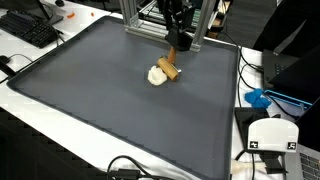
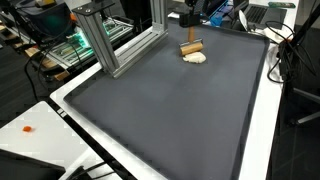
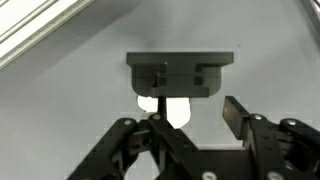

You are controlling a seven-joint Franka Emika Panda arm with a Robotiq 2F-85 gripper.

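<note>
Near the back of the table, a light wooden piece (image 1: 168, 71) with a rounded, cylinder-like body lies beside a pale, lumpy round object (image 1: 156, 76). Both show in exterior view 2, the wooden piece (image 2: 192, 47) just behind the pale object (image 2: 195, 57). An orange-brown upright part stands above the body, directly under my gripper (image 1: 173, 42). In the wrist view my gripper is open, its fingertips apart. A dark bar (image 3: 180, 72) crosses beyond them, partly covering the white object (image 3: 177, 112); whether a finger touches anything cannot be told.
A pale metal frame (image 1: 205, 48) stands at the table's back edge, close to the arm. Most of the grey table (image 1: 120, 100) is bare. A keyboard (image 1: 32, 29), a white chair-like object (image 1: 272, 135) and a blue item (image 1: 258, 98) lie outside its border.
</note>
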